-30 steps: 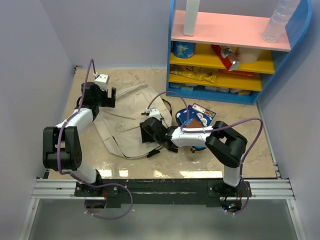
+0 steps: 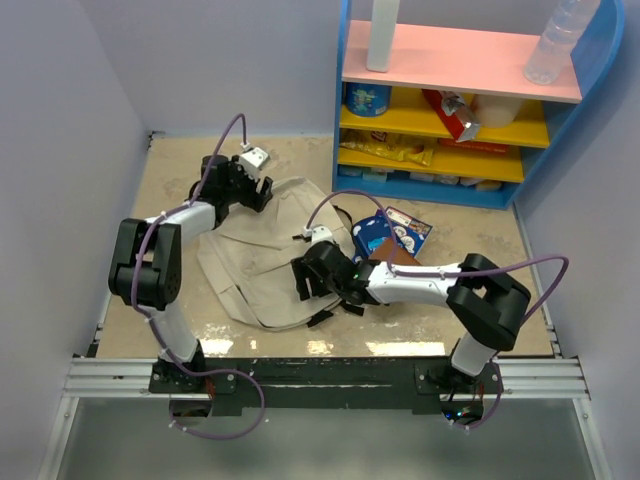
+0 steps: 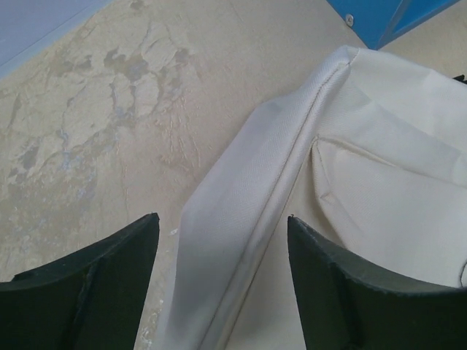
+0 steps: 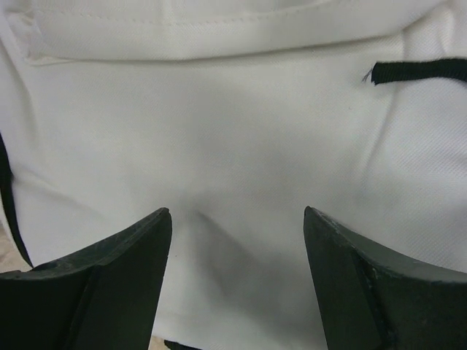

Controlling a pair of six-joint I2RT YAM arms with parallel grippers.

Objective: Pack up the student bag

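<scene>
A cream cloth bag lies spread flat on the tan floor. My left gripper hangs over its upper edge; in the left wrist view its fingers stand apart either side of a folded hem, with no clear grip. My right gripper is low over the bag's middle right, its fingers apart above smooth cloth, with a black strap nearby.
Blue printed items and a brown piece lie right of the bag. A shelf unit at the back right holds snacks, containers and a bottle. Bare floor shows at lower right.
My left arm has moved rightward along the bag's top edge. My right arm has moved right and toward the front; the bag shifted slightly.
</scene>
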